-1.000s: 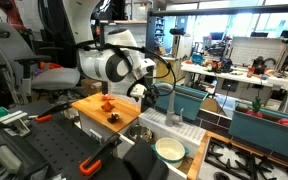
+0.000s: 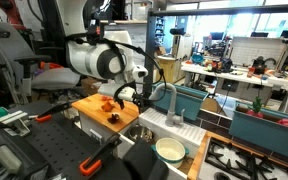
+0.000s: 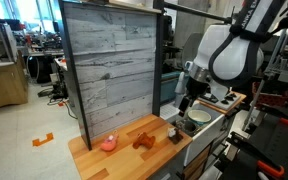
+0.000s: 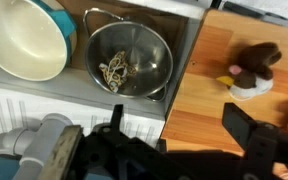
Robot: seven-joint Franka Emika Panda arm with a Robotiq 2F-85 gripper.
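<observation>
My gripper stands open with nothing between its fingers, above the border between the sink and the wooden counter. Below it in the wrist view, a steel pot [image 4: 149, 45] with two handles holds a small tan, tangled thing [image 4: 115, 71]. On the counter to the right lies a small brown and white plush toy [image 4: 252, 70] with a yellow beak. A teal bowl with a cream inside [image 4: 24, 38] is at the upper left. In exterior view 1 the gripper [image 2: 140, 99] hangs over the counter's sink-side edge.
Orange toys [image 2: 107, 103] and a pink toy [image 3: 109, 143] sit further along the counter. The grey faucet [image 2: 172, 100] rises behind the sink, close to the arm. A stove [image 2: 239, 160] lies beyond the bowl. Bare wood surrounds the toys.
In exterior view 1 the arm has swung left, carrying the gripper from the faucet side toward the counter. The toys, pot and bowl appear unmoved.
</observation>
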